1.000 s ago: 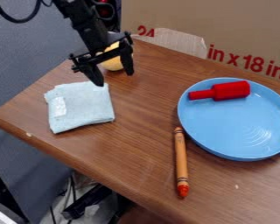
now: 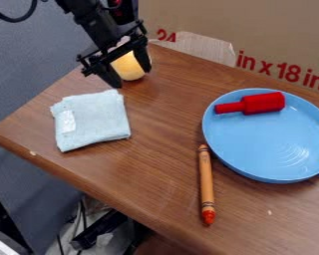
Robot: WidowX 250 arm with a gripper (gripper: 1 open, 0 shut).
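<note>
The black gripper [image 2: 115, 71] hangs at the upper left of the table, with its fingers spread around the near left side of a pale yellow round object [image 2: 131, 66]. Whether it touches that object is not clear. A folded light-blue cloth [image 2: 91, 120] lies just below it, near the table's left edge. On the right, a blue plate [image 2: 266, 149] holds a red cylinder with a handle [image 2: 262, 103]. An orange crayon [image 2: 206, 184] with a red tip lies left of the plate.
A cardboard box [image 2: 255, 40] stands along the back. The middle of the wooden table [image 2: 156, 139] is clear. The table's left edge drops to a floor area with cables and dark hardware.
The gripper has moved slightly up and back, toward the yellow object, away from the cloth. The cloth, plate and crayon have stayed in place.
</note>
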